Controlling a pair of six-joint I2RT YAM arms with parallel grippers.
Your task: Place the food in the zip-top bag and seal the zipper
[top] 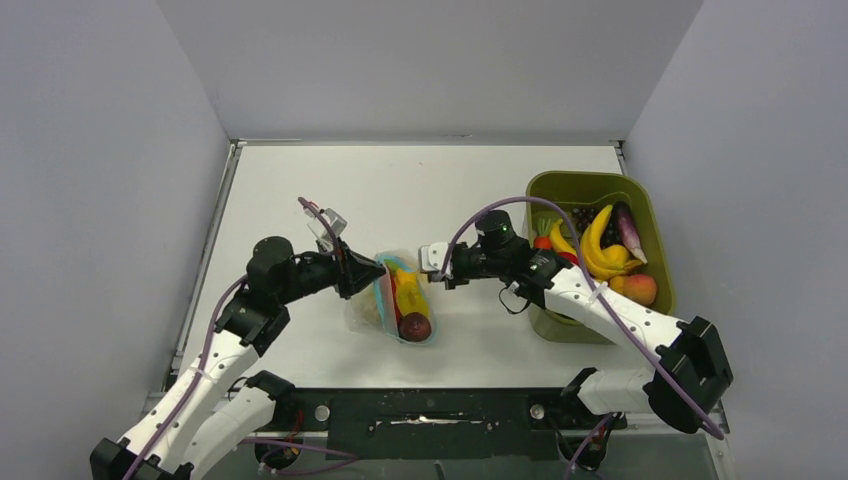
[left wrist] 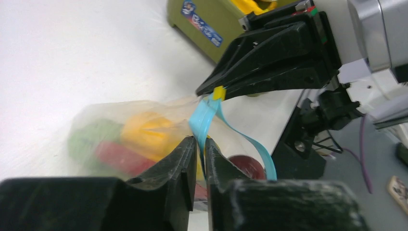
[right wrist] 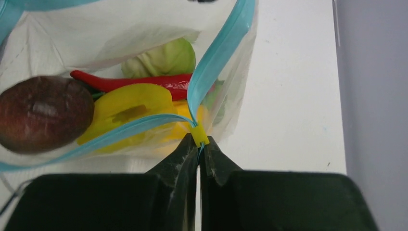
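Observation:
The clear zip top bag [top: 359, 308] lies mid-table with food inside and its blue-edged mouth gaping. In the right wrist view a dark round fruit [right wrist: 45, 114], a yellow pepper [right wrist: 132, 106], a red chili [right wrist: 171, 84] and a pale green vegetable [right wrist: 168, 60] show within. My right gripper is shut on the bag's zipper end, at the yellow slider [right wrist: 199, 134]. At the other side, my left gripper stands slightly open, its fingers a narrow gap apart around the blue rim [left wrist: 202, 118].
A green bin [top: 650, 215] at the right holds bananas [top: 598, 240], an eggplant [top: 628, 230], a peach [top: 640, 289] and other produce. The white table [top: 320, 185] is bare behind the bag and to its left.

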